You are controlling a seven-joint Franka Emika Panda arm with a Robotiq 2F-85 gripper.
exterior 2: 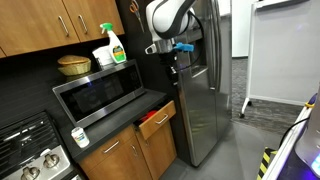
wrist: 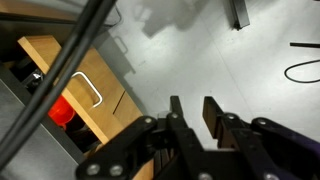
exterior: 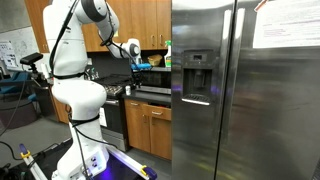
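Note:
My gripper stands open at the bottom of the wrist view, with grey floor between its fingers and nothing held. To its left in that view is a wooden drawer (wrist: 84,84) with a pale bar handle, pulled partly out. Something red (wrist: 61,111) lies inside it. In exterior view 2 the same drawer (exterior 2: 156,123) sticks out below the counter, beside the fridge (exterior 2: 205,100), and the arm (exterior 2: 184,42) hangs above and in front of it. The gripper's fingers are too small and dark to make out in the exterior views.
A white tub (exterior 2: 79,137) stands on the counter near the stove (exterior 2: 35,158). A microwave (exterior 2: 100,95) sits behind, with a basket (exterior 2: 73,65) and a green-and-white spray bottle (exterior 2: 117,44) above. The floor in front of the cabinets is clear.

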